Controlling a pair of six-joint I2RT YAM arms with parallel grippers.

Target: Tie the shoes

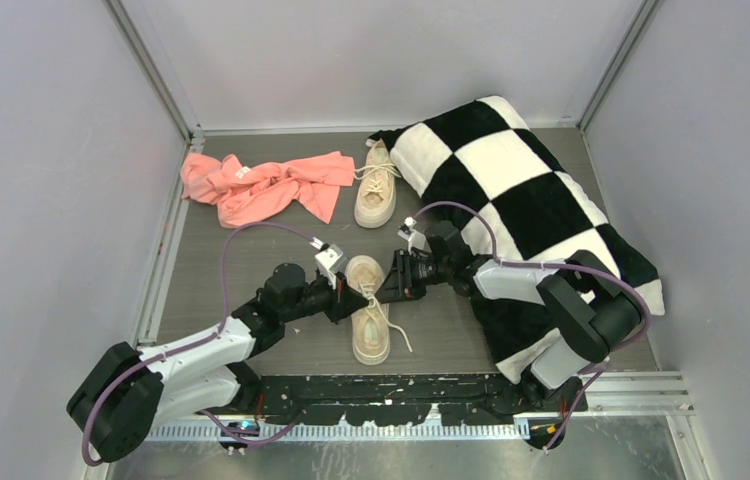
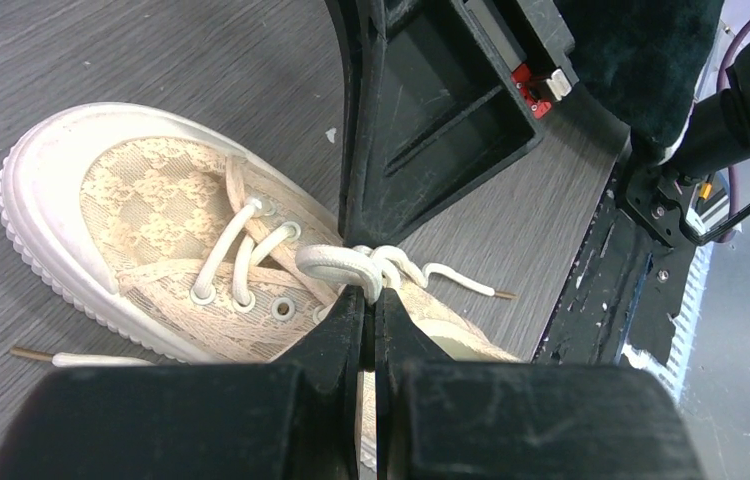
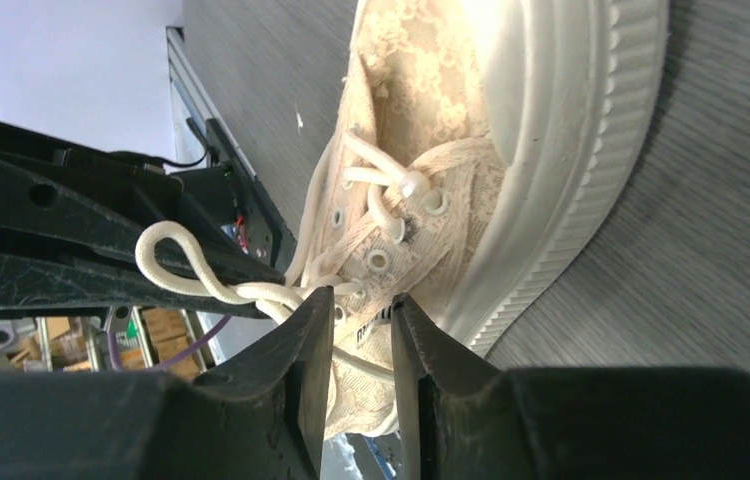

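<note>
The near beige shoe [image 1: 370, 341] stands on the grey floor, toe away from the robot base. At its laces, from the left, my left gripper is shut on a white lace; a small lace loop [image 2: 339, 263] sticks out at its tips. My right gripper comes in from the other side, low over the shoe's lacing. Its fingers stand open, and a strand of lace [image 3: 361, 367] shows in the gap between them. In the left wrist view, the right gripper's dark finger [image 2: 356, 190] reaches down right behind the loop.
A second beige shoe [image 1: 375, 203] with laces lies farther back. A pink cloth [image 1: 271, 188] is at the back left. The checkered cushion [image 1: 511, 170] fills the right side, under my right arm. Bare floor [image 1: 201, 270] shows at left.
</note>
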